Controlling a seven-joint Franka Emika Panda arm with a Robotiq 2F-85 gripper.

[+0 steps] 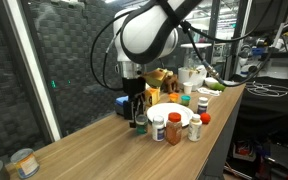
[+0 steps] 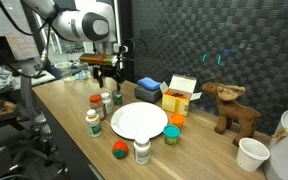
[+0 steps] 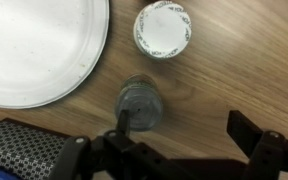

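Note:
My gripper has its fingers wide apart, low over the table at a small dark jar. In the wrist view the jar appears as a dark, round, glassy shape. It shows close to the left finger of my gripper, while the right finger stands well away over bare wood. Nothing is clamped between the fingers. Whether the left finger touches the jar, I cannot tell.
A white-lidded jar stands close by, with the white plate beyond. Several bottles, including a red-brown one, crowd the plate's near side. A blue-topped dark box stands behind. Open wood lies at the left.

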